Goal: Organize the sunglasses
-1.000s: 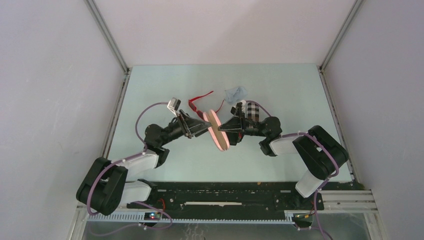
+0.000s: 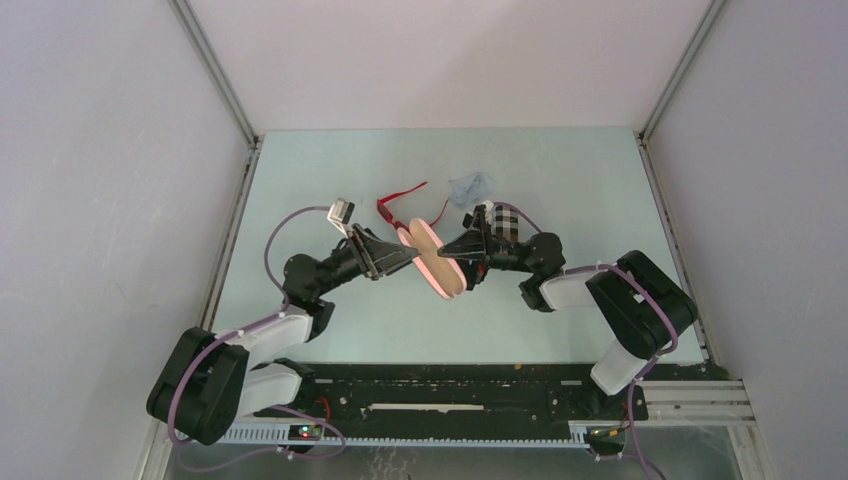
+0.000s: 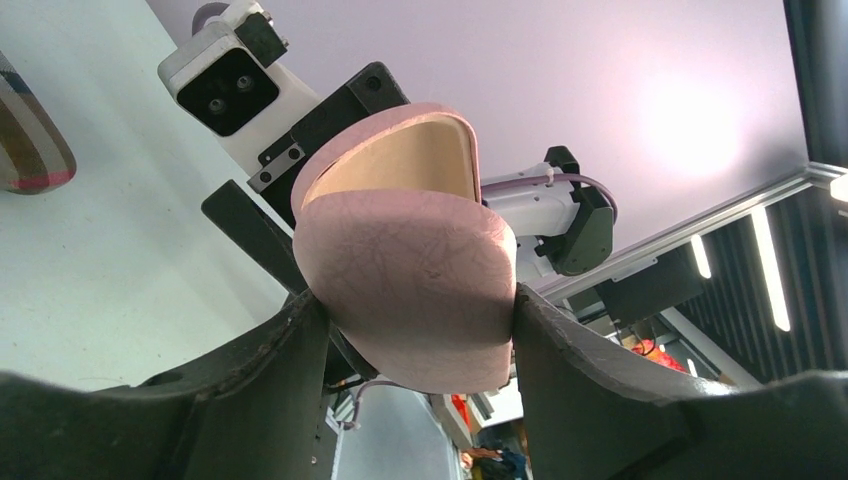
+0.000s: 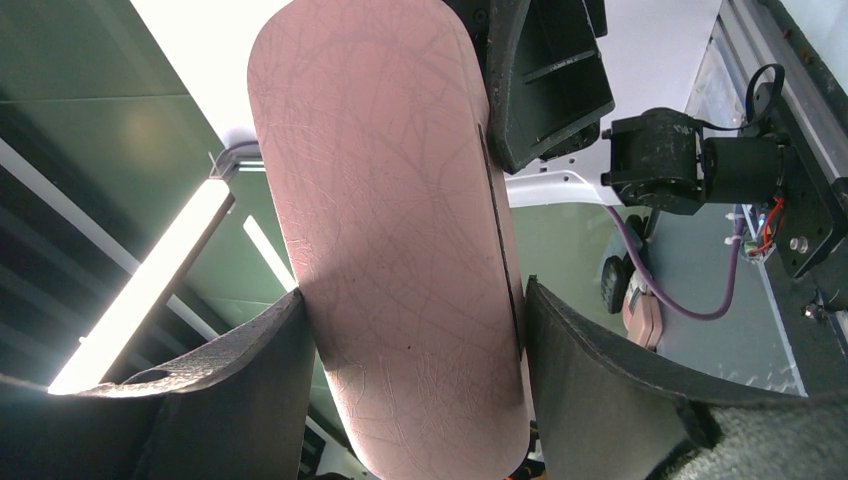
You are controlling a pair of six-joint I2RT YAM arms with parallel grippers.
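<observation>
A pink hard glasses case [image 2: 455,280] hangs part open above the table, its tan lining [image 2: 433,262] showing in the top view. My left gripper [image 2: 415,252] is shut on one half of this case, and in the left wrist view its fingers [image 3: 262,350] press both sides. The other half lies between the fingers of my right gripper [image 2: 443,252]. No clear gap shows there, but whether they grip firmly cannot be told. Red sunglasses [image 2: 386,211] rest on the table behind the case, temples unfolded, partly hidden by it.
A light blue cloth [image 2: 470,189] lies behind the right gripper. A black-and-white checked pouch [image 2: 506,222] sits beside it, partly covered by the right arm. The table's left, right and front areas are clear.
The case's halves stand wider apart than before. My left gripper has shifted slightly left with its half; the right arm is almost where it was.
</observation>
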